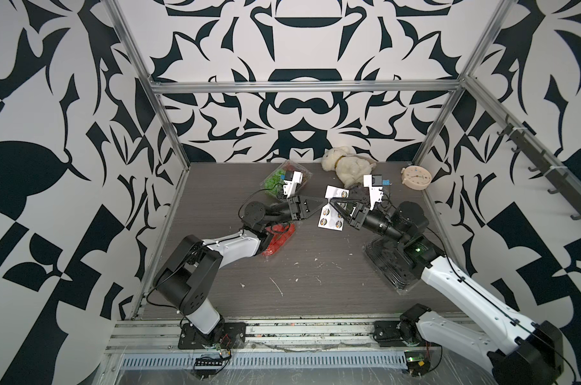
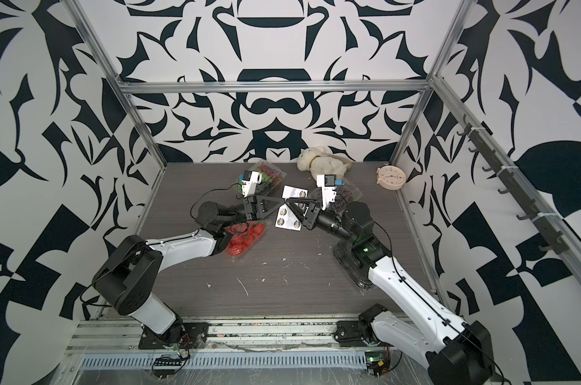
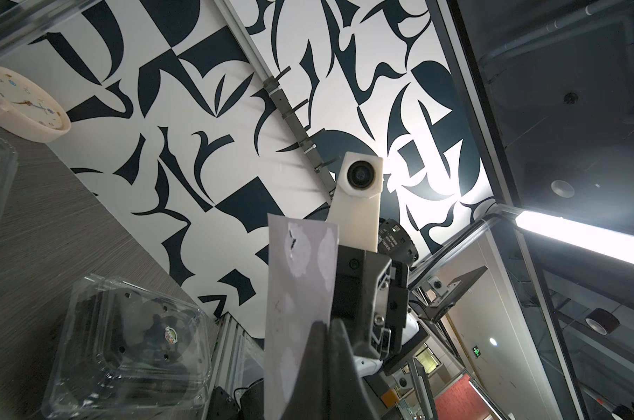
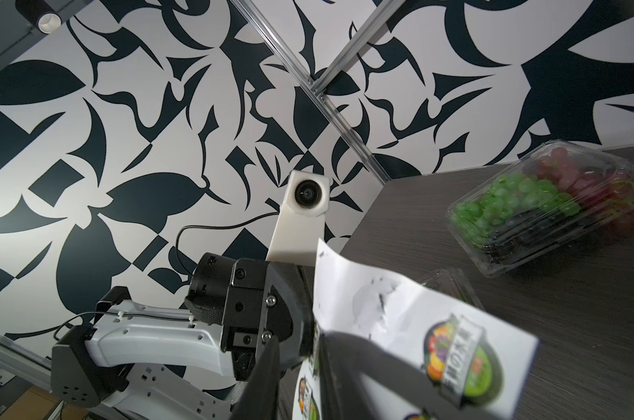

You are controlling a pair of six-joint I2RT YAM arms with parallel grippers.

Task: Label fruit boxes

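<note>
A white label sheet (image 1: 330, 218) with several round fruit stickers hangs upright between my two grippers. My left gripper is shut on its edge. In the right wrist view the sheet (image 4: 373, 301) curves away from the left fingers, and one sticker (image 4: 462, 360) shows large. Close to the left fingertips, my right gripper has its fingers slightly parted at the sheet; whether a sticker touches them cannot be made out. A grape box (image 4: 548, 206) lies at the back left, and a red fruit box (image 1: 277, 240) lies partly under the left arm.
A clear dark box (image 1: 389, 266) lies below the right arm; another clear box (image 2: 345, 192) is partly hidden behind the right gripper. A plush toy (image 1: 351, 168) and a round clock (image 1: 416, 177) stand at the back. The front middle table is free.
</note>
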